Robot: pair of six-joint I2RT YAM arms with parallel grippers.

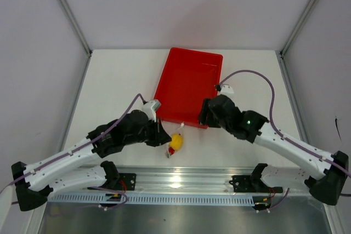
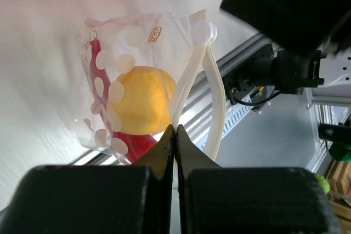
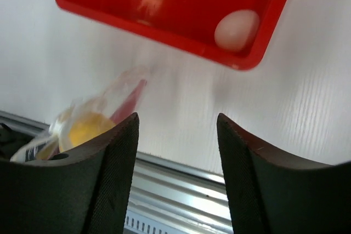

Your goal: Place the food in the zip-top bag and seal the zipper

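Observation:
The clear zip top bag [image 2: 142,36] holds a yellow, lemon-like food [image 2: 143,100] and something red [image 2: 134,145]. In the left wrist view, my left gripper is shut on the bag's edge, where the pale zipper strips [image 2: 216,108] bow apart to one side. My right gripper is open, with only bare table between its fingers, right of the bag and near the tray's front right corner. A pale, egg-like food [image 3: 237,30] lies in that corner of the red tray [image 3: 148,27]; my right gripper hides it in the top view.
The tray fills the table's middle back. A metal rail [image 1: 175,178] runs along the front edge. White table [image 1: 123,75] is clear on the left and at the back right.

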